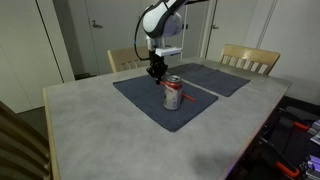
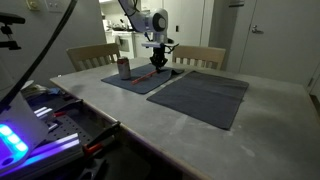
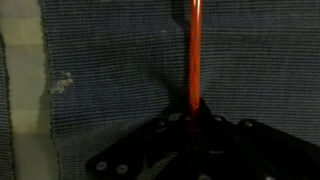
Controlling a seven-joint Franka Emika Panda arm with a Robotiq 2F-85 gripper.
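My gripper is low over the dark placemat at the far side of the table, shut on a thin red-orange stick. In the wrist view the stick runs straight out from between the black fingers, over ribbed dark cloth. A can with a coloured label stands upright on the same mat, and in exterior view 1 it hides part of the stick. Exterior view 2 shows the can apart from my gripper, with the stick slanting between them.
One more dark mat covers another part of the table, with nothing on it. Bare pale tabletop lies open in front. Wooden chairs surround the table.
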